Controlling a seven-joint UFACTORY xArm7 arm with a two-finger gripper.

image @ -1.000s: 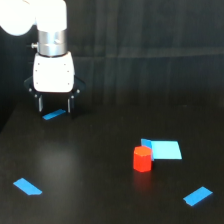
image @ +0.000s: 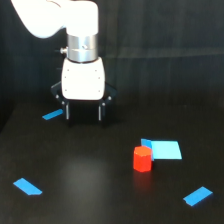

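Observation:
A small red block (image: 142, 159) stands on the dark table, right of centre. Right beside it, apparently partly behind the block, a pale blue square (image: 166, 150) lies flat. My gripper (image: 84, 113) hangs at the upper left, under the white arm. Its dark fingers are spread apart, and nothing shows between them. The block is well to the right of the gripper and nearer the camera.
Blue strips lie flat on the table: one at the back left (image: 53, 115), one at the front left (image: 27, 187), and one at the front right (image: 198, 196). The middle of the table is clear.
My gripper has moved to the right and slightly lower in view, away from the back left blue strip. The block, the square and the strips have not moved.

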